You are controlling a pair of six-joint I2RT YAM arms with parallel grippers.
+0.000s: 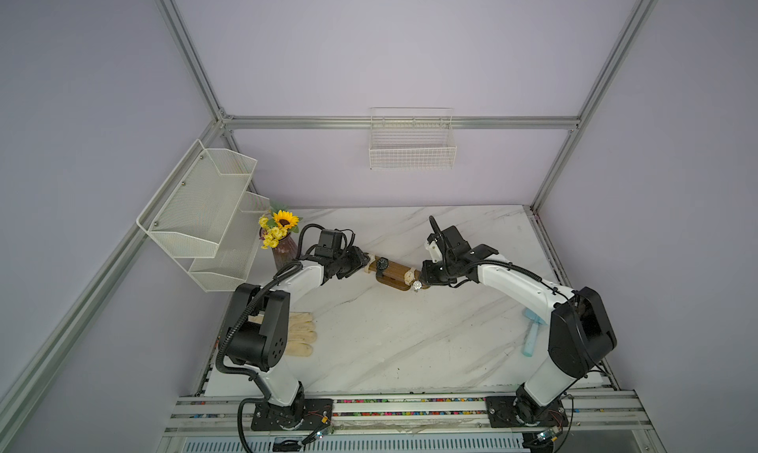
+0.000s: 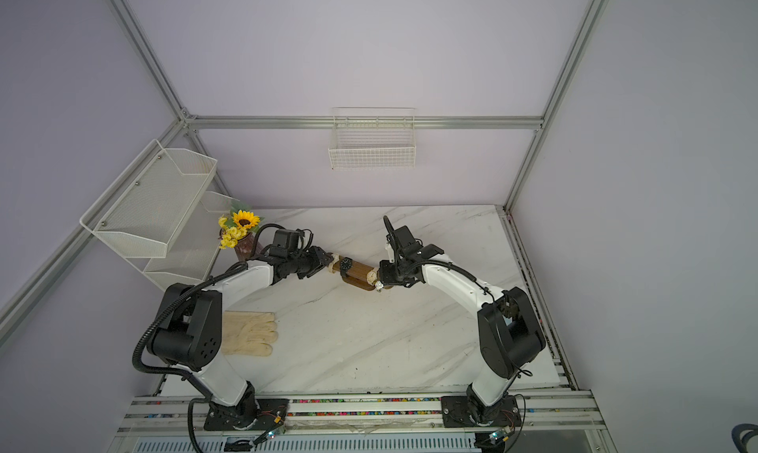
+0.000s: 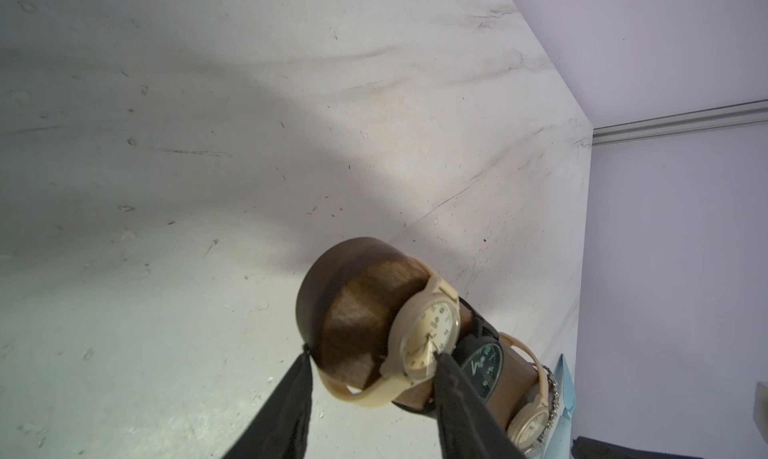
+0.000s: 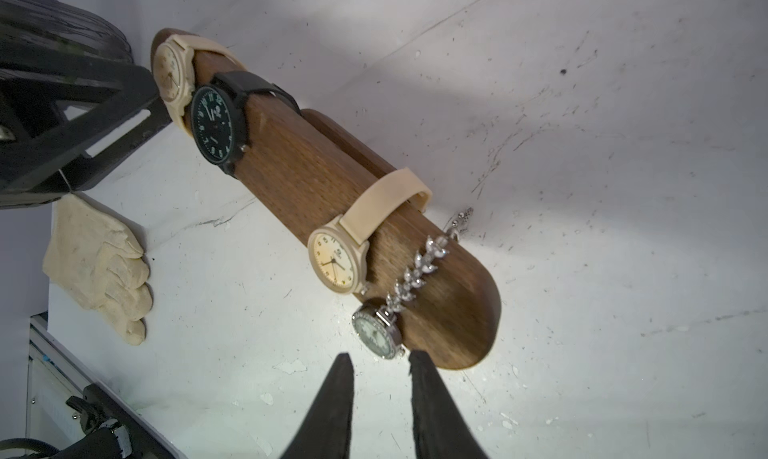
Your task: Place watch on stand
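The wooden stand lies on the table. In the right wrist view it bears a beige watch at the far end, a black watch, another beige watch and a silver watch at the near end. My left gripper is at the far end, shut on the stand where the first beige watch wraps it; the exact contact is hard to see. My right gripper hangs open over the near end beside the silver watch, nothing seen between its fingers.
A vase of flowers stands back left, below white wall shelves. A beige glove lies front left, a light blue tool front right. The table's middle front is clear.
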